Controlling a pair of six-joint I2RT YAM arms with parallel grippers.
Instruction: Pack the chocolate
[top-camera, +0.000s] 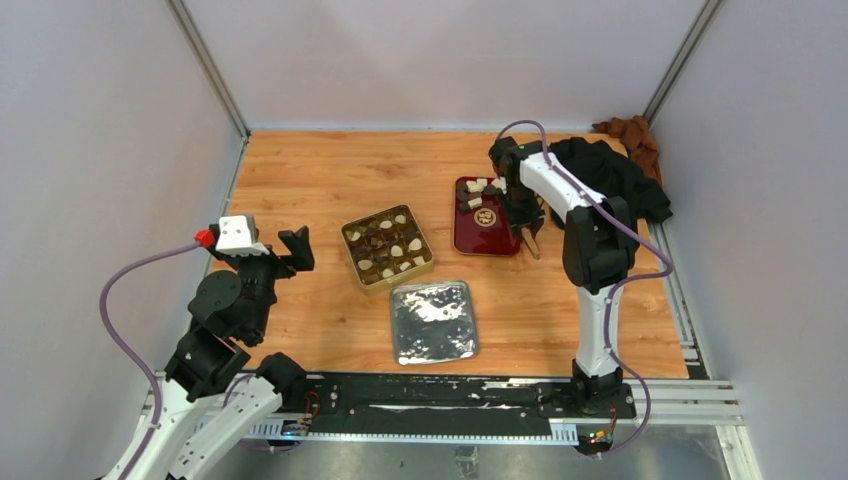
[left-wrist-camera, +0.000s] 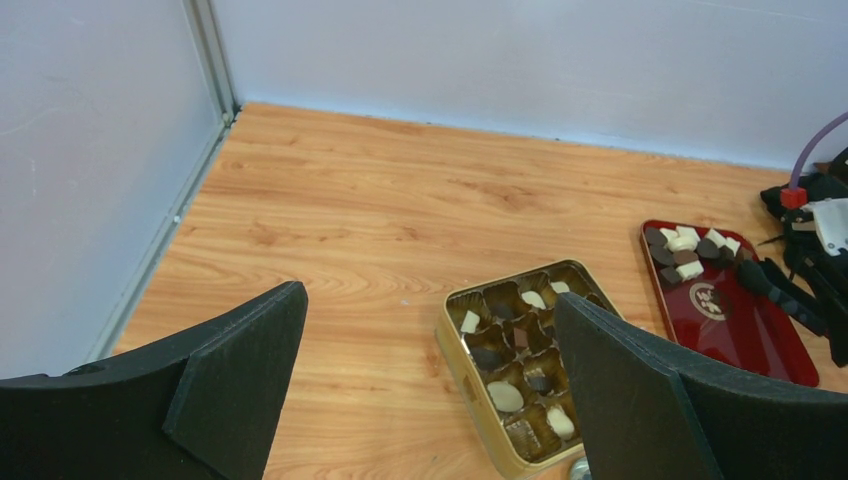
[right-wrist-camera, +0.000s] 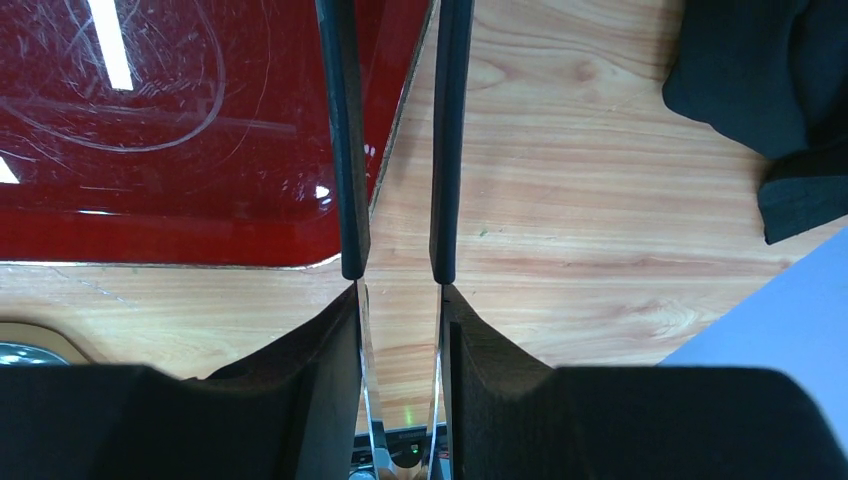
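Observation:
The gold tin (top-camera: 418, 271), with a compartmented insert holding dark and white chocolates, sits mid-table; several cells look empty in the left wrist view. To its right lies a dark red tray (top-camera: 470, 243) with loose chocolates (left-wrist-camera: 686, 243) gathered at its far end. My right gripper is shut on a pair of tongs (right-wrist-camera: 345, 150), whose dark arms stand apart with nothing visible between them. These arms reach over the tray's right edge. At the left, my left gripper is open and empty, away from the tin.
A shiny silver lid (top-camera: 434, 340) lies in front of the tin. Black cloth (top-camera: 612, 180) and brown cloth (top-camera: 632, 138) are bunched at the back right corner. The table (top-camera: 320, 180) is clear at the back left.

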